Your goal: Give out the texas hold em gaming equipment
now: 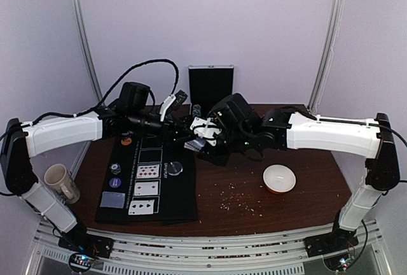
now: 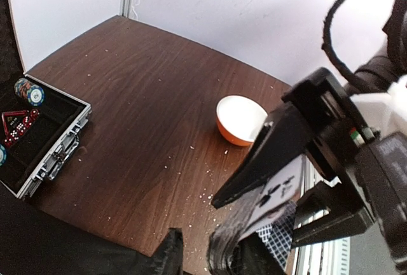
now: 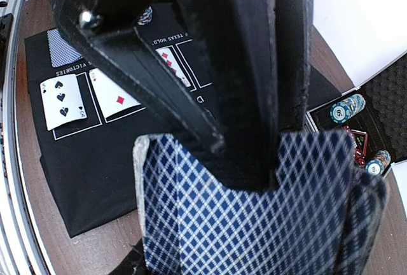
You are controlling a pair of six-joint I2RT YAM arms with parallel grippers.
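A deck of blue-backed cards (image 3: 254, 230) is clamped by my right gripper, its crosshatched face filling the lower right wrist view. In the left wrist view the deck's end lies by my left gripper, whose fingers stand apart at the bottom edge; whether they touch it is unclear. From above, both grippers meet over the black mat's right edge. On the black mat (image 1: 172, 195) lie three face-up cards: a spade card (image 1: 141, 207), a diamond card (image 1: 146, 188) and a card with several diamonds (image 1: 148, 170). A face-down card (image 1: 112, 200) lies left of them.
The open chip case (image 2: 57, 138) at the back holds chips (image 2: 29, 92) and red dice (image 2: 25, 122). A white-and-orange bowl (image 1: 279, 178) stands right, a mug (image 1: 62, 183) at the left edge. An orange chip (image 1: 126, 141) and a clear disc (image 1: 173, 169) lie on the mat.
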